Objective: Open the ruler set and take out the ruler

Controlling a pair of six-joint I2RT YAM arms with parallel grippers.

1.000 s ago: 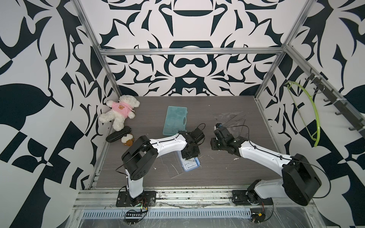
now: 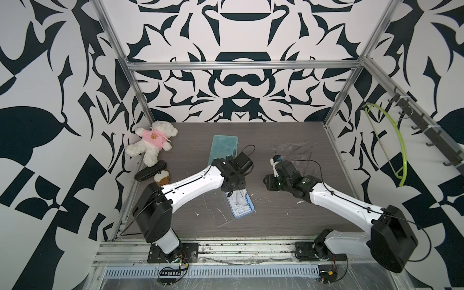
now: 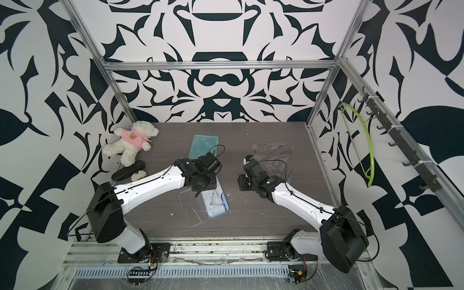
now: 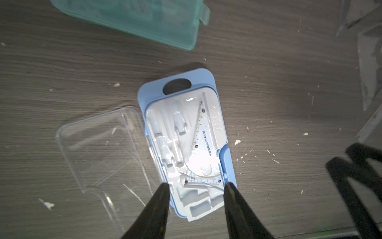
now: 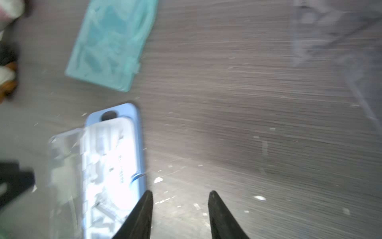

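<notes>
The ruler set (image 4: pixel 210 75) lies opened on the table, a light-blue case whose clear lid (image 4: pixel 99 147) is folded out flat on its left. Inside sits a white tray holding a clear triangular ruler (image 4: pixel 203 147) marked "ESSENTIALS". My left gripper is above the case, its fingers apart with nothing held; the tray's lower end shows between and beyond the fingertips. Over bare table to the right of the case, my right gripper stands open and empty. In the top left view the left arm hides the upper part of the case.
A teal plastic case (image 2: pixel 223 147) lies behind the ruler set. Clear set squares rest at the back right. On the left are a white teddy bear (image 2: pixel 153 140) and a black pouch (image 2: pixel 150 170). Small scraps dot the otherwise free table.
My left arm has drawn back up and to the left, uncovering more of the ruler set. The right gripper has shifted slightly left. The case has not visibly moved.
</notes>
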